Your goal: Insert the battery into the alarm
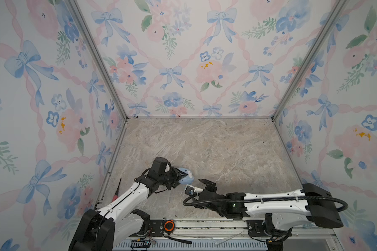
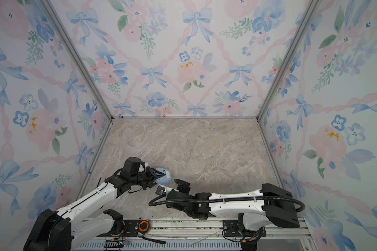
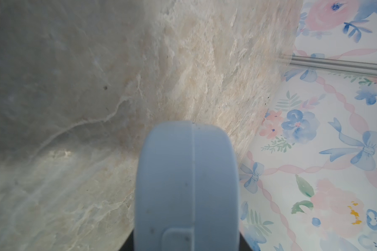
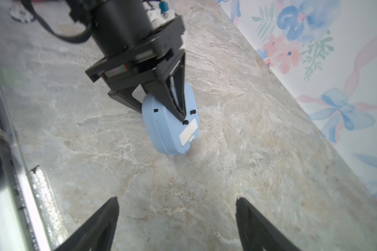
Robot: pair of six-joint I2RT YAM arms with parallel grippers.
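Note:
A light-blue rounded alarm [image 4: 167, 127] is held above the marbled table, with my left gripper [image 1: 179, 176] shut on it. Its face with a white patch [image 4: 188, 132] and small black knobs is turned toward the right wrist camera. In the left wrist view the alarm's seamed side [image 3: 186, 179] fills the lower middle and hides most of the left fingers. My right gripper is open and empty; its dark fingers [image 4: 106, 213] frame bare table, apart from the alarm. No loose battery can be made out, and the alarm's inside is not visible.
A red-handled screwdriver [image 1: 116, 195] lies by the left edge. An orange ring-shaped item [image 1: 168, 226] sits on the front rail. The table [image 1: 205, 142] is clear toward the back. Floral walls close in the sides and back.

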